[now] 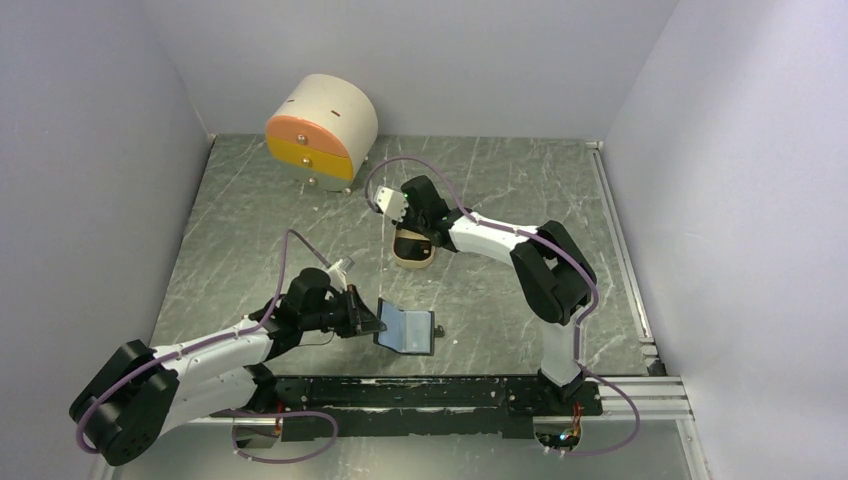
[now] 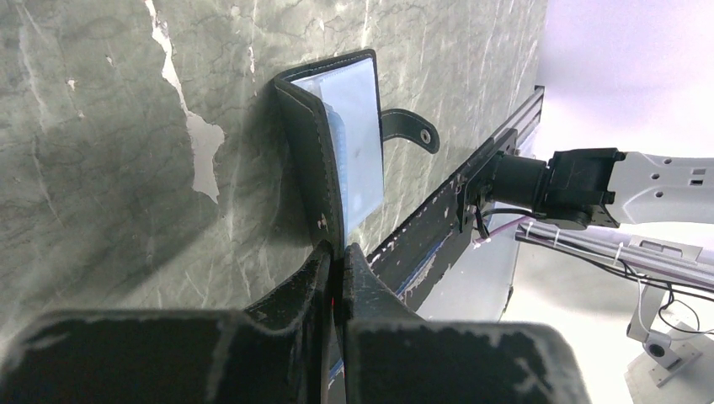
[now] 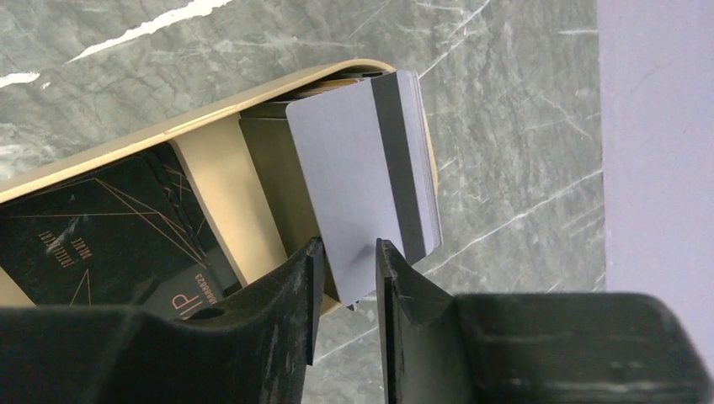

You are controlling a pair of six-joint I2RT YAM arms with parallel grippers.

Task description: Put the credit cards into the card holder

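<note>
The dark card holder (image 1: 418,334) lies spread at the front of the table, its clear sleeves showing. My left gripper is shut on the edge of its raised cover (image 2: 307,160). Farther back, a cream box (image 1: 413,262) with compartments sits partly under my right arm. In the right wrist view, a stack of grey cards (image 3: 358,177) with a black stripe leans in the box's far compartment. My right gripper stands part open at the cards' lower end, its fingertips apart; I cannot tell whether either touches them.
Black cards (image 3: 109,236) fill the box's other compartment. A round-topped cabinet (image 1: 325,125) with coloured drawers stands at the back left. The holder's snap strap (image 2: 410,129) sticks out to one side. Table to the right of the holder is clear.
</note>
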